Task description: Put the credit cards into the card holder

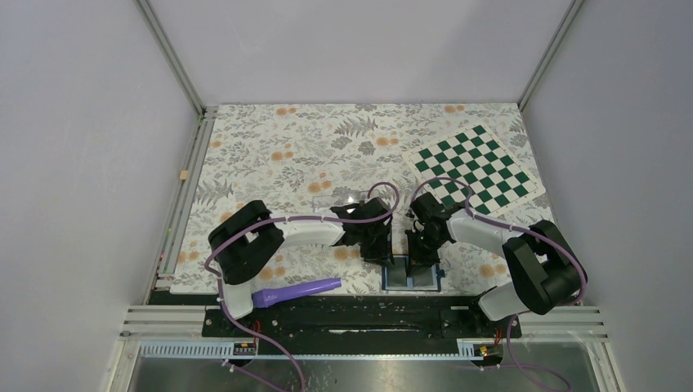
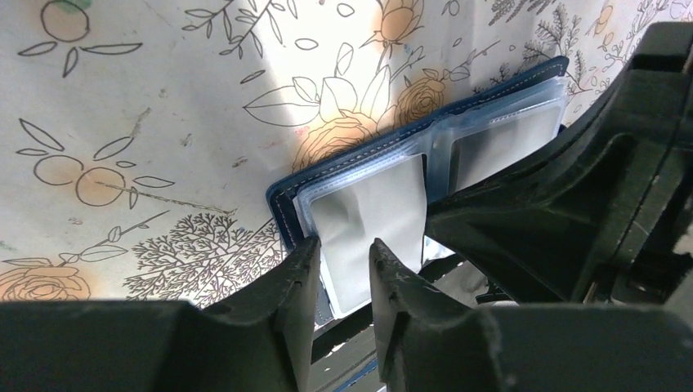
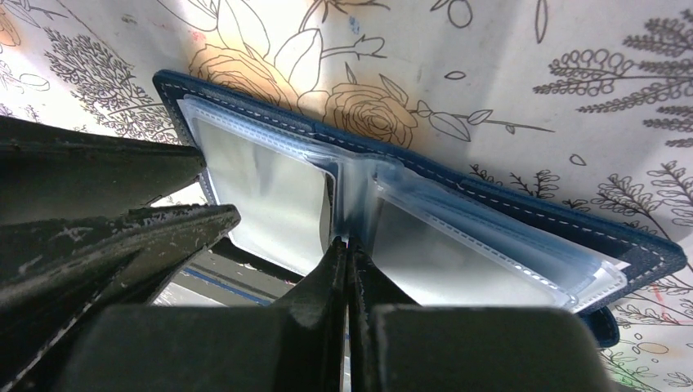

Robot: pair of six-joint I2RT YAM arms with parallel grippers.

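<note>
The blue card holder (image 1: 396,278) lies at the table's front edge beneath both grippers, with clear sleeves. In the left wrist view a pale card (image 2: 368,204) fills the near sleeve; my left gripper is open over that sleeve's end, one finger at its edge. In the right wrist view my right gripper is shut, fingertips on the clear strip between the two sleeves (image 3: 355,196), with nothing visible between them. The other sleeve (image 3: 441,257) also shows a pale insert.
A purple tube (image 1: 294,291) lies left of the holder along the front edge. A green checkered board (image 1: 470,163) is at the back right. The back left of the patterned table is clear. Both arms crowd close over the holder.
</note>
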